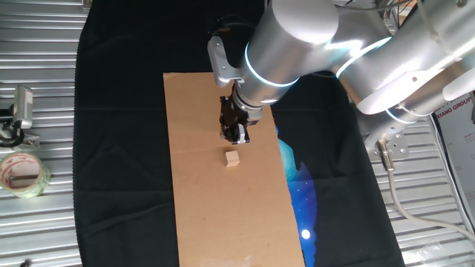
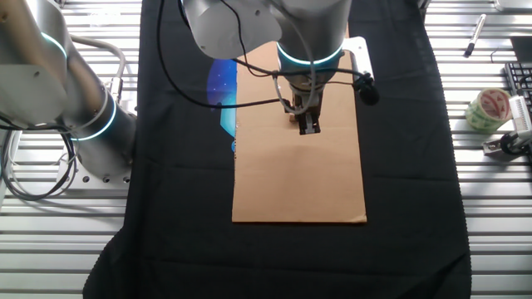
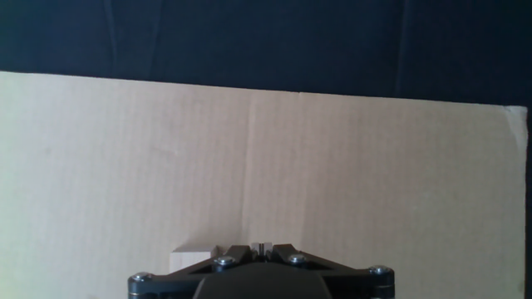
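Observation:
A small pale wooden block point(image 1: 232, 159) lies on the brown cardboard sheet point(image 1: 223, 215). Just past the fingertips in exterior view 1, it sits apart from my gripper point(image 1: 238, 138). In the wrist view the block point(image 3: 189, 259) shows left of the gripper, its lower part cut off by the gripper's linkage. The two fingertips are drawn together there, with nothing visible between them. Exterior view 2 has the gripper point(image 2: 308, 126) pointing down over the cardboard; the block cannot be made out clearly behind it.
Black cloth point(image 1: 122, 148) surrounds the cardboard. A blue, galaxy-patterned flat piece point(image 1: 300, 200) pokes out along its right edge. Far left, a tape roll point(image 1: 24, 175) rests on the ribbed metal table. The cardboard's near half in exterior view 1 is bare.

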